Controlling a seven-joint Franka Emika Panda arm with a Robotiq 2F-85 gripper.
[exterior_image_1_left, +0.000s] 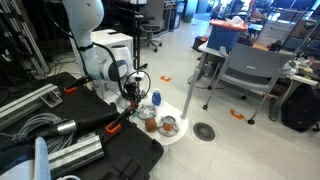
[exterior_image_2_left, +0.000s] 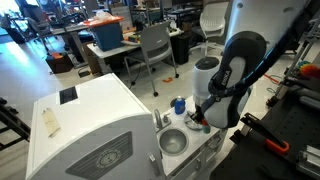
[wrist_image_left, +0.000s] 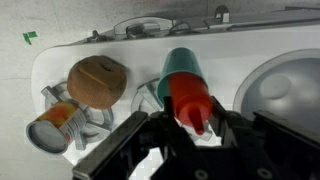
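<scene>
In the wrist view a red object (wrist_image_left: 192, 98) with a narrow tip stands in front of a teal cup (wrist_image_left: 181, 63); whether the two are one piece I cannot tell. My gripper has its dark fingers closed round the red object's near end. From outside, the gripper (exterior_image_2_left: 203, 120) is low over the white countertop (exterior_image_2_left: 95, 125), by the sink bowl (exterior_image_2_left: 173, 142), and the arm hides much of what it holds.
A brown rounded object (wrist_image_left: 97, 80) and an open can (wrist_image_left: 56, 127) lie to the left in the wrist view, on a grey burner grate. On the other side is the metal sink bowl (wrist_image_left: 290, 95). A blue bottle (exterior_image_1_left: 156, 98) stands farther along the counter.
</scene>
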